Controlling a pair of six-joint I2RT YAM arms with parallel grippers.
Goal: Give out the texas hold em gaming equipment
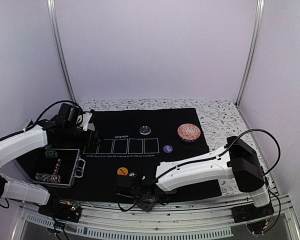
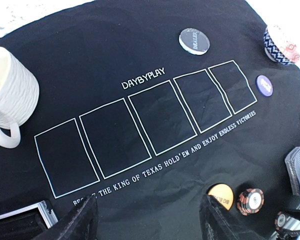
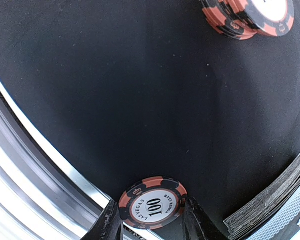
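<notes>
My right gripper is low at the mat's front edge, fingers either side of a red-and-black 100 chip; whether they grip it is unclear. A stack of similar chips lies beyond, and a card deck to the right. My left gripper hovers open over the left of the black mat, which has five printed card boxes, with nothing between its fingers. An orange big blind button, a purple button and a silver dealer button lie on the mat.
An open chip case sits at the left, a white mug beside the printed boxes. A patterned bowl stands at the back right. The right arm spans the front right; the mat's middle is clear.
</notes>
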